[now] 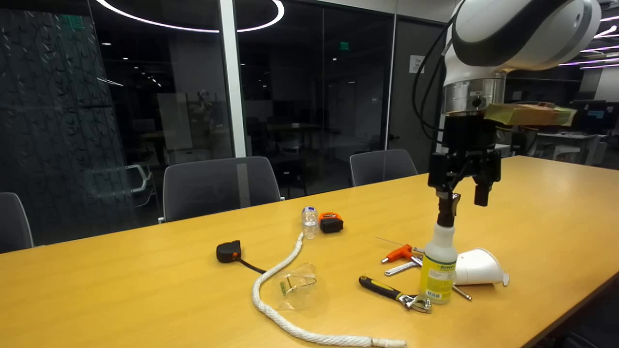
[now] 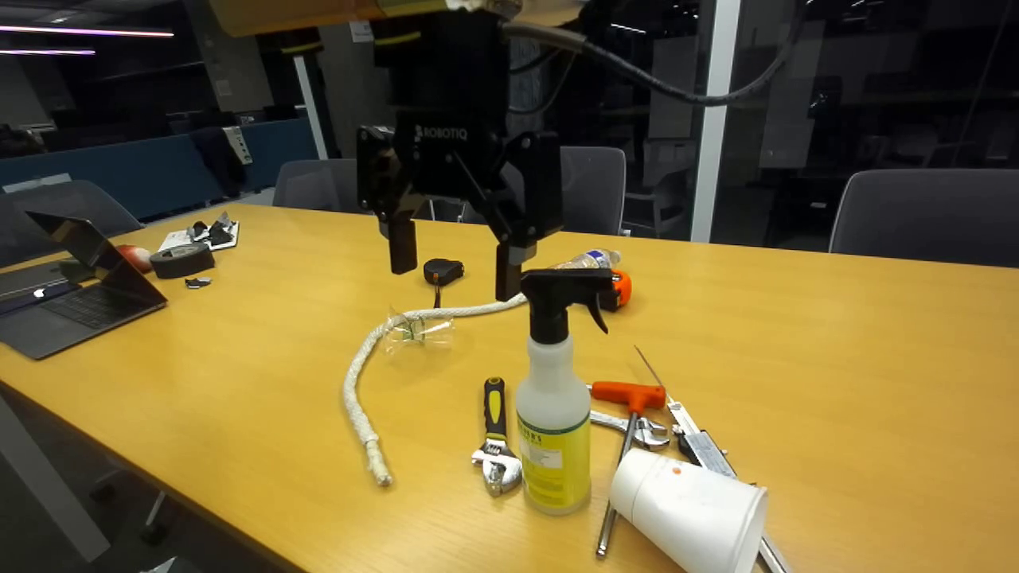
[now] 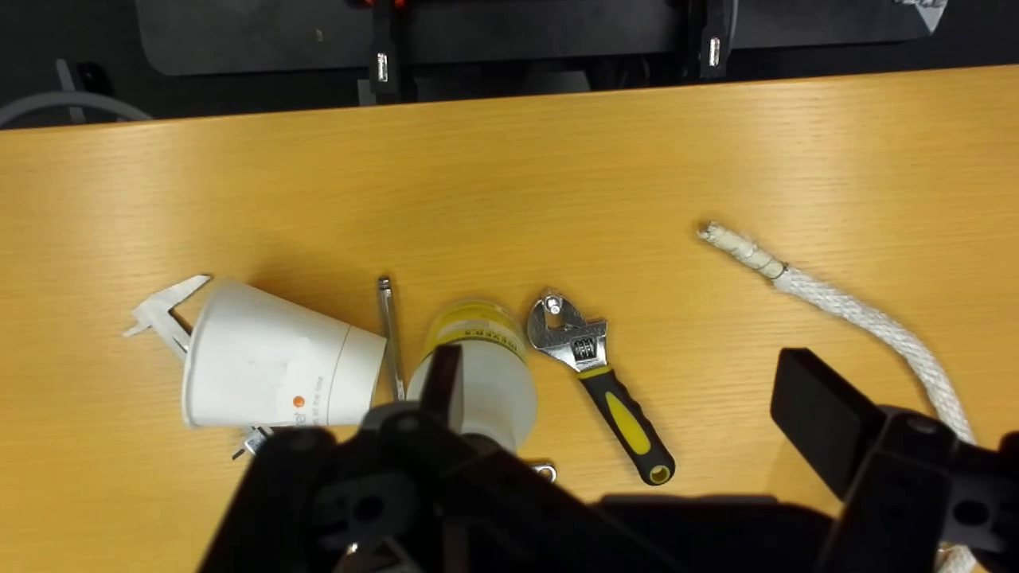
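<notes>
My gripper (image 2: pixel 456 272) hangs above the table with its fingers wide apart and nothing between its fingers. A spray bottle (image 2: pixel 556 430) with a black trigger head and yellow label stands upright on the table. In the second exterior view the bottle's head appears just right of my gripper; in the wrist view the bottle (image 3: pixel 482 382) is partly hidden behind the left finger. Beside the bottle lies an adjustable wrench (image 3: pixel 611 401) with a black and yellow handle. A white paper cup (image 3: pixel 277 358) rests on its side, left of the bottle in that view.
Around the cup lie calipers (image 2: pixel 707 449) and an orange-handled tool (image 2: pixel 627 393). A white rope (image 1: pixel 264 307), clear plastic packaging (image 1: pixel 297 287), a clear bottle (image 1: pixel 310 223) and two tape measures (image 1: pixel 228 251) are farther off. Bare tabletop shows near the table edge (image 3: pixel 535 100).
</notes>
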